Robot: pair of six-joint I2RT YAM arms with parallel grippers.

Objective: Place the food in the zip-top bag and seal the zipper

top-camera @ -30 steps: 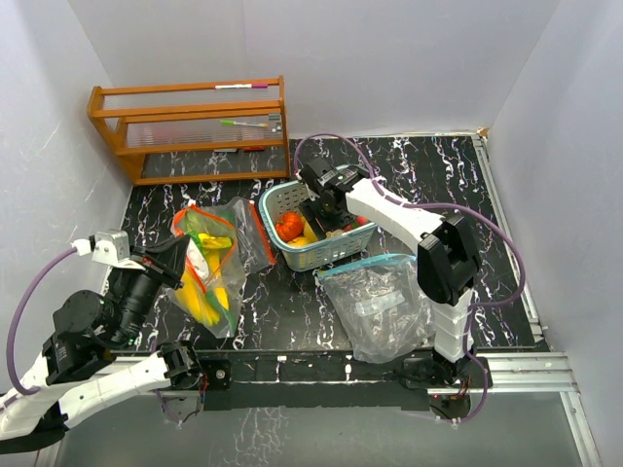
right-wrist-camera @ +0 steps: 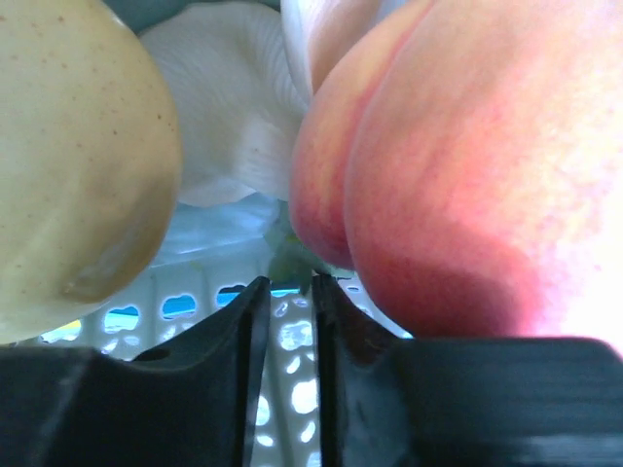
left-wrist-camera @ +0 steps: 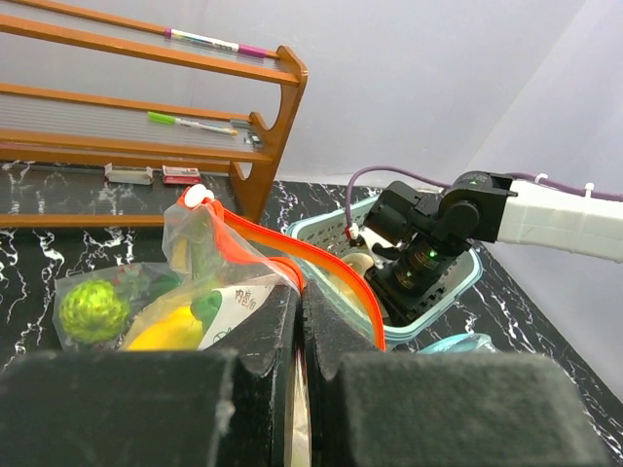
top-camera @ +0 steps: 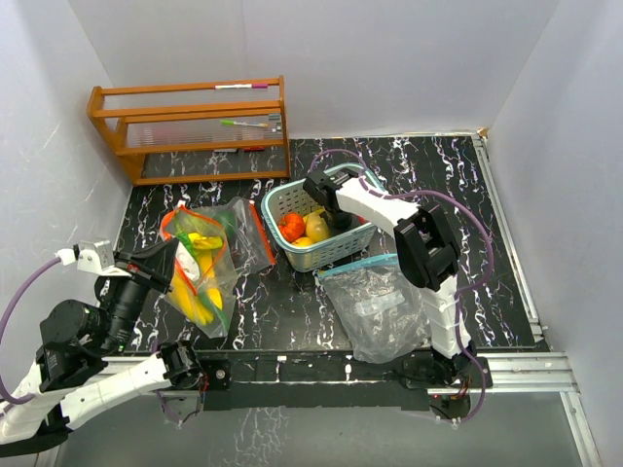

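My left gripper is shut on the rim of an orange-trimmed zip bag (top-camera: 204, 272), which holds yellow food and a white label. My right gripper is down inside the light teal basket (top-camera: 284, 255), fingertips slightly apart, between a pale yellow fruit (right-wrist-camera: 68, 165) and a peach (right-wrist-camera: 487, 165), with a whitish item (right-wrist-camera: 224, 107) beyond; nothing clearly sits between the fingers. An orange-red item (top-camera: 290, 226) lies at the basket's left.
An empty-looking blue-zipper bag (top-camera: 375, 311) lies in front of the basket. Another bag (top-camera: 248, 238) with a green item lies behind the held one. A wooden rack (top-camera: 195, 112) stands at the back left. The right side of the table is fairly clear.
My right arm has shifted forward and inward at its elbow, with the wrist moving slightly within the basket. The left gripper and its bag have moved slightly.
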